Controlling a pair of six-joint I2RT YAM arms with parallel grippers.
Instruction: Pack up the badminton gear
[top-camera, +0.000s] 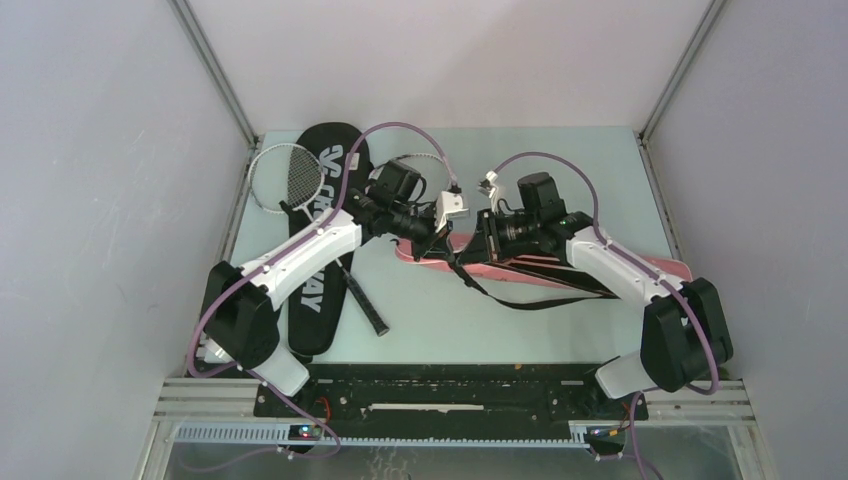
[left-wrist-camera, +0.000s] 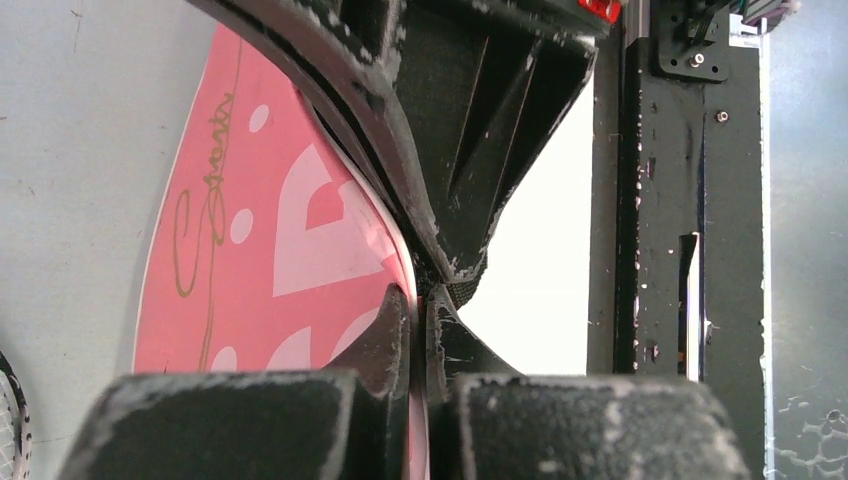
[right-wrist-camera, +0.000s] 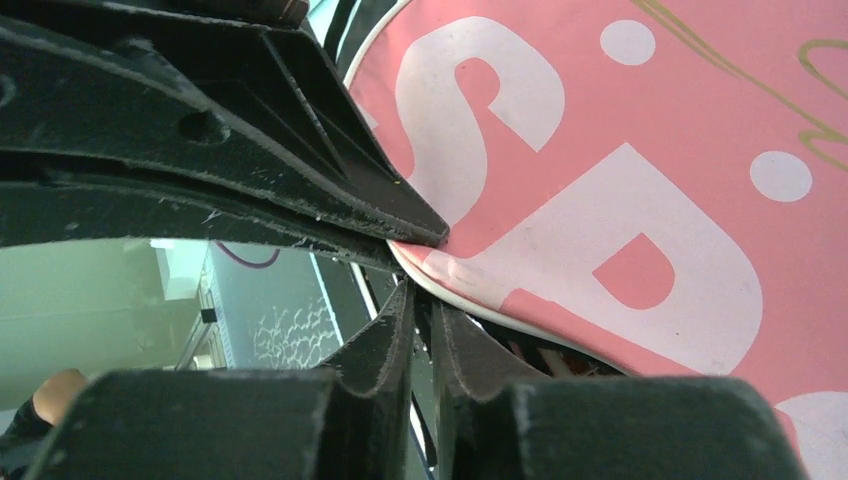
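The pink and black racket bag (top-camera: 560, 270) lies lengthwise from mid-table to the right, its opening facing up. My left gripper is shut on the white-edged rim of the pink bag panel (left-wrist-camera: 290, 230). Close against that same rim is my right gripper (top-camera: 480, 255). In the right wrist view its fingertips are nearly together with only a narrow dark gap; whether anything is between them is unclear. A black strap (top-camera: 535, 303) hangs from near the grippers. Two rackets, one with a white frame (top-camera: 255, 190), lie on the left beside a black racket cover (top-camera: 312, 315).
A second racket head (top-camera: 425, 157) shows partly behind the left arm. The black racket handle (top-camera: 365, 304) points toward the front. Bare table (top-camera: 450, 335) lies in front of the bag, and more behind it on the right.
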